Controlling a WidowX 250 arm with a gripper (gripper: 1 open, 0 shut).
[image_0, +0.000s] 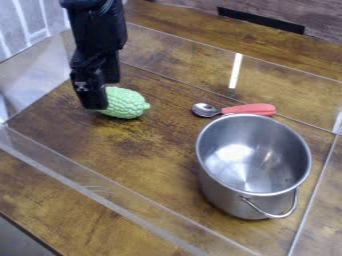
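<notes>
My black gripper hangs low over the left side of the tray, open, at the green bumpy corn-like toy. Its near fingers cover the left part of the toy, so whether they touch it is unclear. A steel pot with a wire handle stands at the right. Behind the pot lies a spoon with a red handle.
A clear-walled tray on a wooden table surrounds the objects. The wooden floor in the front left of the tray is bare.
</notes>
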